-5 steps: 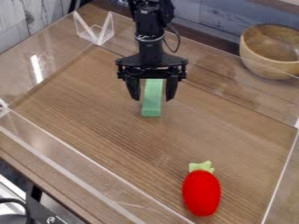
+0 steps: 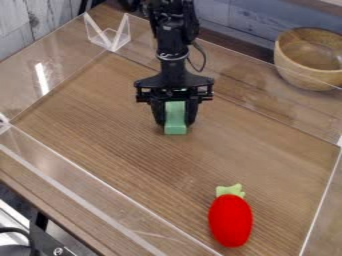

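My black gripper (image 2: 175, 98) is at the upper middle of the wooden table, shut on a green block (image 2: 174, 128). The block's lower part shows below the fingers, which cover its upper part. Whether the block rests on the table or is raised, I cannot tell.
A wooden bowl (image 2: 309, 52) sits at the back right. A red strawberry-like object (image 2: 230, 218) with a green top lies at the front right. The left and middle front of the table (image 2: 107, 170) are clear.
My fingers have drawn together from a wider spread onto the green block, covering more of its upper part. The other objects are unchanged.
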